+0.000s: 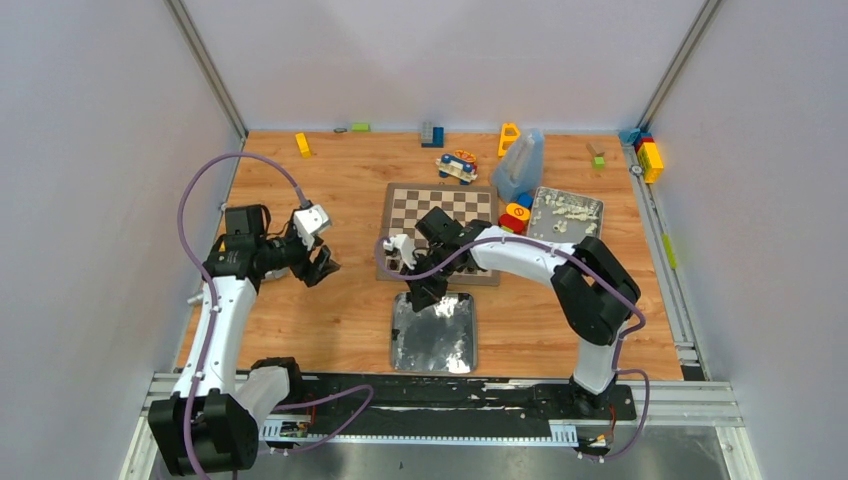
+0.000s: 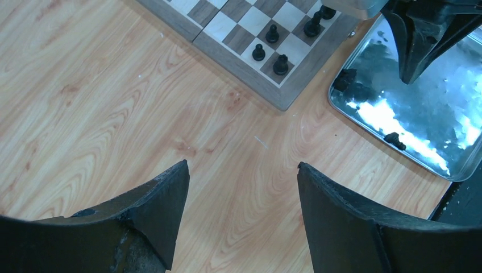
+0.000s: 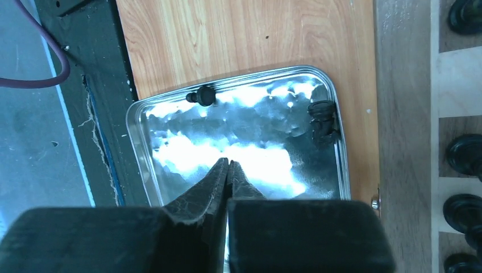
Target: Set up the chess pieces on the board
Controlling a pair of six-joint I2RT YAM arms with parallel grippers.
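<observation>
My right gripper is shut above the metal tray [image 3: 307, 71], its fingertips meeting with nothing between them. Along the tray's left rim lies a black pawn [image 3: 203, 95], clear of those fingers. Other black pieces [image 3: 323, 122] lie close together in the tray's corner nearest the board. The chessboard [image 2: 273, 94] carries several black pieces at its near end, such as a black pawn [image 2: 259, 53] and a piece beside it [image 2: 281, 65]. My left gripper is wide open over bare wood, holding nothing. In the top view the right arm hides part of the board.
White pieces [image 1: 572, 212] fill a box [image 1: 600, 222] right of the board. A see-through blue object [image 1: 520, 165], a toy car [image 1: 456, 168] and coloured blocks [image 1: 516, 212] stand behind and beside the board. The table's left side is clear.
</observation>
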